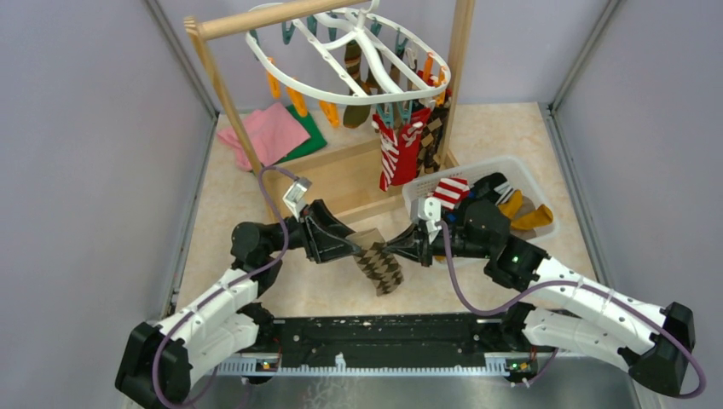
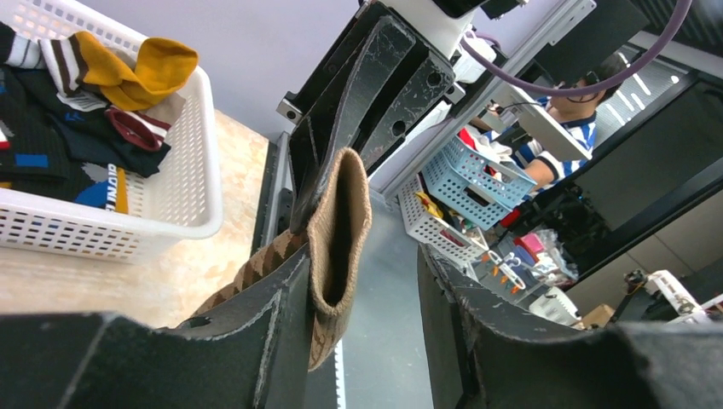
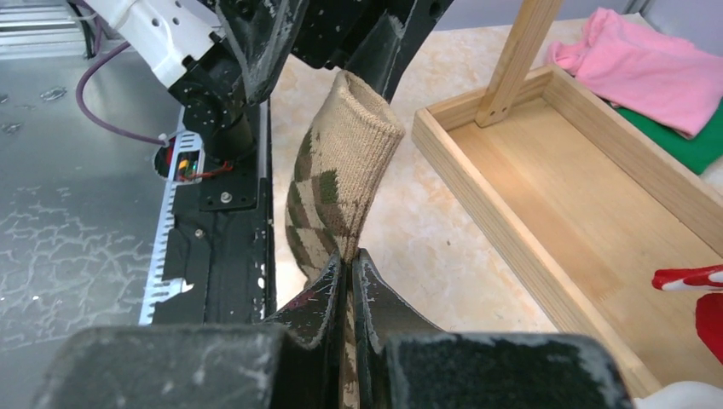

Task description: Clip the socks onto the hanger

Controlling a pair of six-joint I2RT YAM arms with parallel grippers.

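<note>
A tan and brown checkered sock (image 1: 375, 268) hangs between the two grippers over the front of the work surface. My right gripper is shut on it just below its ribbed cuff (image 3: 354, 111). My left gripper is part open around the cuff's end, the cuff lying near one finger with a gap to the other. Above and behind, the white hanger (image 1: 338, 89) hangs from a wooden frame, with teal and orange clips; red-striped (image 1: 396, 153) and checkered socks hang clipped on its right part.
A white basket (image 1: 533, 183) of mixed socks sits at the right. A wooden tray (image 1: 328, 179) lies under the hanger. Pink and green cloths (image 1: 264, 132) lie at the back left. The front of the surface is otherwise clear.
</note>
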